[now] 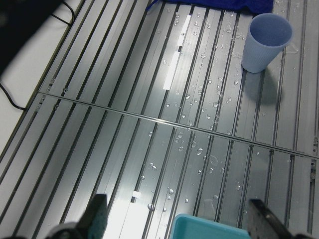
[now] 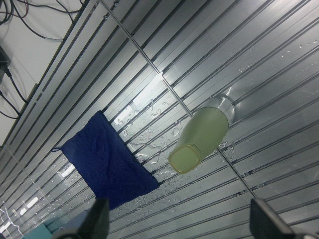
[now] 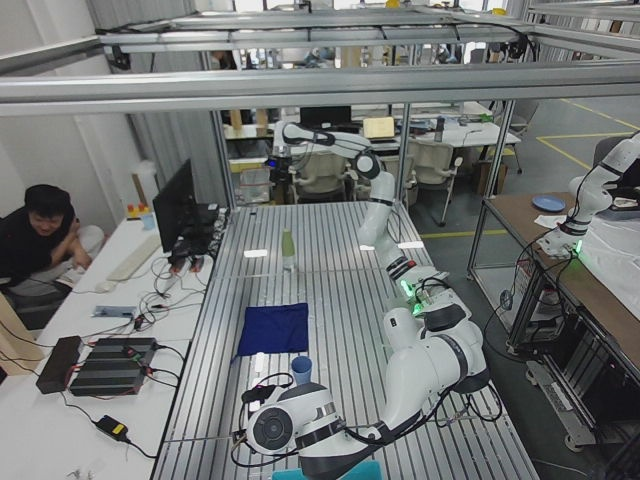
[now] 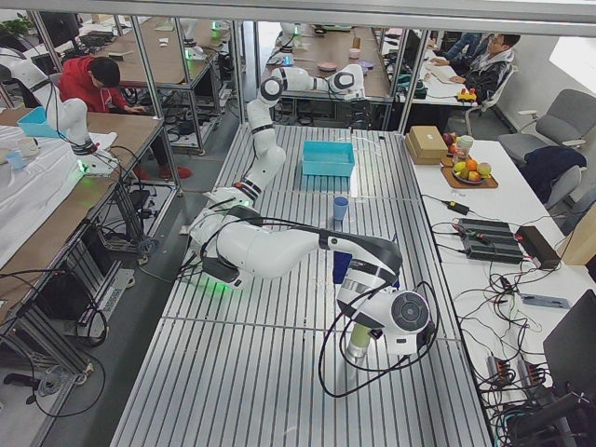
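Observation:
A blue plastic cup (image 1: 261, 45) stands upright on the slatted metal table. A teal bin (image 1: 207, 226) lies below it in the left wrist view. My left gripper hangs above the table with open fingers, nothing between them. A dark blue cloth (image 2: 112, 164) lies flat, and a green bottle (image 2: 199, 134) with a clear base stands near it. My right gripper is above these, its fingers wide apart and empty.
Water drops are scattered on the table. A white side desk (image 3: 60, 430) with boxes, cables and a monitor runs along one long edge. Much of the slatted surface is bare.

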